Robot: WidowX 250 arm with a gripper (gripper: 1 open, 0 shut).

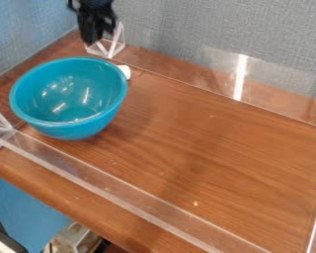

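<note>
A teal plastic bowl [68, 97] rests at the left of the wooden table. Just behind its right rim is a small white object [122, 72], mostly hidden by the bowl. My black gripper [96, 28] hangs at the top left, high above the back corner and behind the bowl, partly out of the frame; it is dark and blurred, so its fingers are hard to make out.
Clear plastic edging [264, 97] runs along the back and front of the table, with clear braces at the left corners. Textured walls stand behind and to the left. The middle and right of the table are clear.
</note>
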